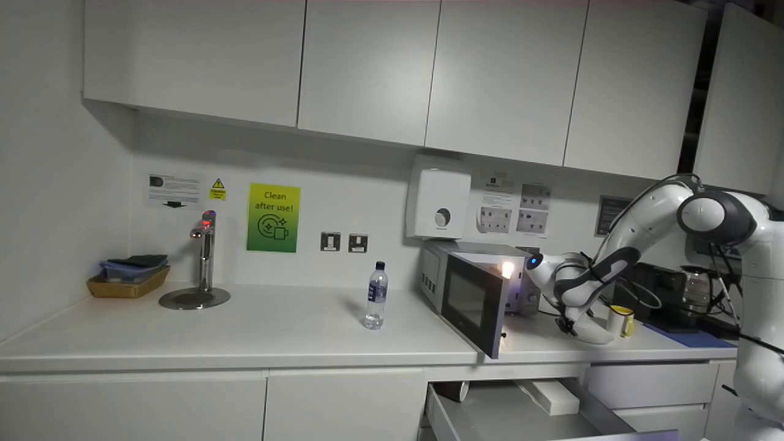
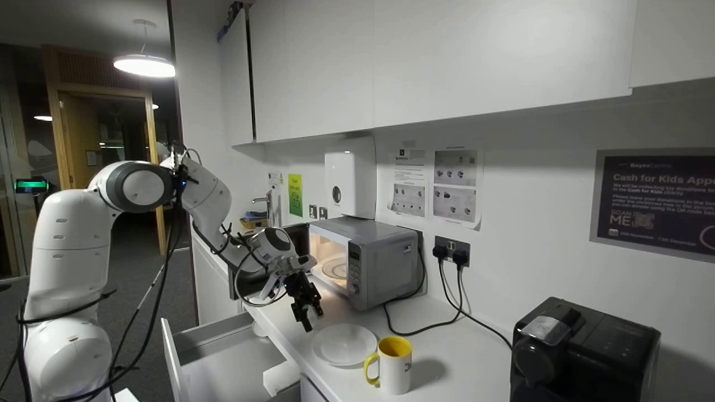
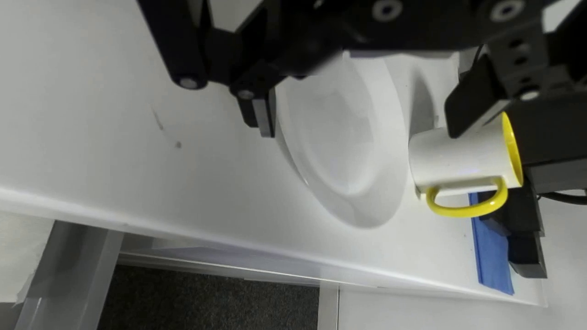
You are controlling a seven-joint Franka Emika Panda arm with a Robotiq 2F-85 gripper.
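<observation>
A white plate (image 2: 345, 345) lies flat on the counter in front of the microwave. My open gripper (image 2: 313, 320) points down near the plate's rim on the microwave side. In the wrist view, the plate (image 3: 352, 126) shows between the spread fingers of the gripper, with nothing held. One finger (image 3: 263, 115) appears close to the near rim; whether it touches, I cannot tell. Beside the plate stands an upright white mug (image 2: 395, 368) with a yellow inside and handle. The grey microwave (image 2: 389, 258) has its door (image 1: 470, 301) open, lit inside with a glass turntable.
Below the counter edge, a drawer (image 1: 500, 415) is pulled out, with a white box (image 1: 555, 397) inside. A water bottle (image 1: 376, 295) stands left of the microwave door. A black coffee machine (image 2: 583, 348) occupies the right end. Left of the bottle, the counter holds a tap and a basket with items.
</observation>
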